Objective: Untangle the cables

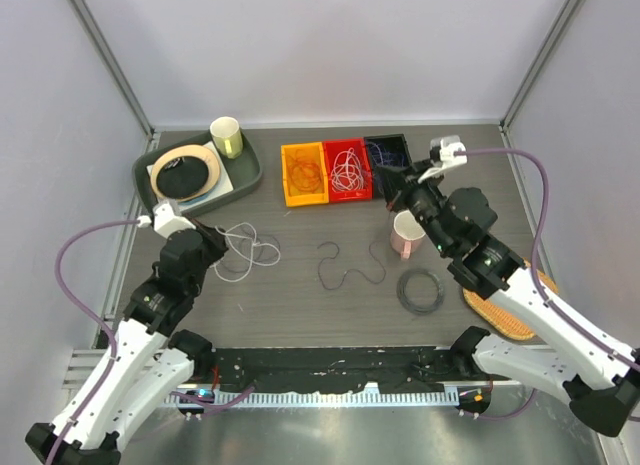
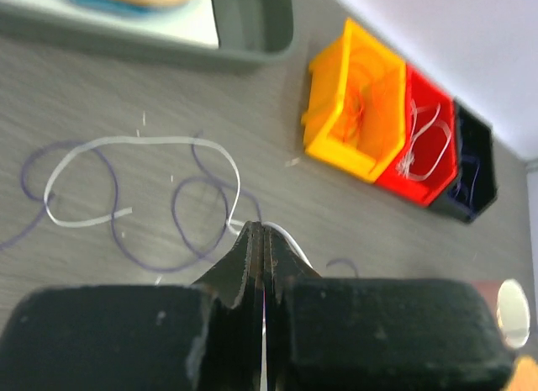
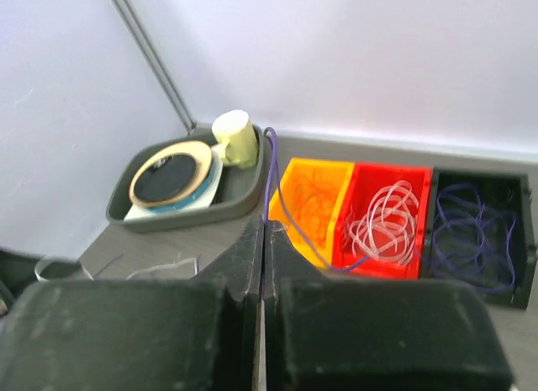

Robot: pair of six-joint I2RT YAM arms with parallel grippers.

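My left gripper is shut, with the white cable [image 2: 151,140] caught at its tips. In the top view that white cable [image 1: 240,273] lies in loose loops beside the left gripper [image 1: 224,237]. A thin purple cable [image 2: 175,267] winds over the table beneath it, the two crossing in places; the dark wavy stretch [image 1: 348,273] at mid-table is part of another purple cable, the one my right gripper holds. My right gripper is raised near the dark box and shut on a purple cable [image 3: 273,160], which rises in a bend above the fingertips and ends in a blue tip.
An orange box [image 1: 303,173], a red box [image 1: 346,171] with white cable and a black box [image 1: 388,151] with purple cable stand at the back. Also around are a grey tray [image 1: 243,177], a pink mug [image 1: 407,234], a dark coil [image 1: 420,307] and a woven mat [image 1: 508,310].
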